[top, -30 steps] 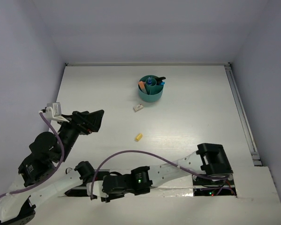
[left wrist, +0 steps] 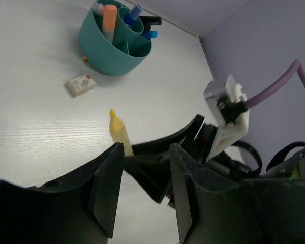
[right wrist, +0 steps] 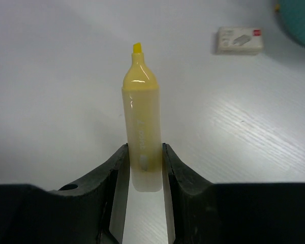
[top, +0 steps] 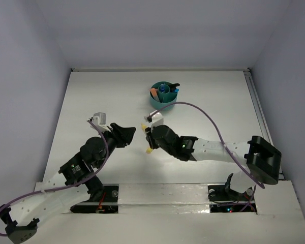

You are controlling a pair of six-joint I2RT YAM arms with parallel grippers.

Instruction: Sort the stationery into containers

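My right gripper is shut on a yellow highlighter point(right wrist: 142, 117), held by its body with the tip pointing away. In the top view it is near the middle of the table, facing my left gripper point(top: 131, 133). That one is part open in the left wrist view, its fingers empty, just short of the highlighter point(left wrist: 119, 132). A teal divided holder point(top: 162, 105) at the back holds an orange item point(left wrist: 110, 20), blue ones point(left wrist: 132, 15) and dark ones. A small white eraser-like block point(left wrist: 81, 84) lies in front of it.
The table is clear on both sides of the holder. Grey walls stand at the left, back and right. A small yellow item point(top: 149, 150) shows below my right gripper in the top view.
My right arm has risen from the front edge toward the table's middle, where it now holds the highlighter. My left arm has moved rightward, toward the right gripper.
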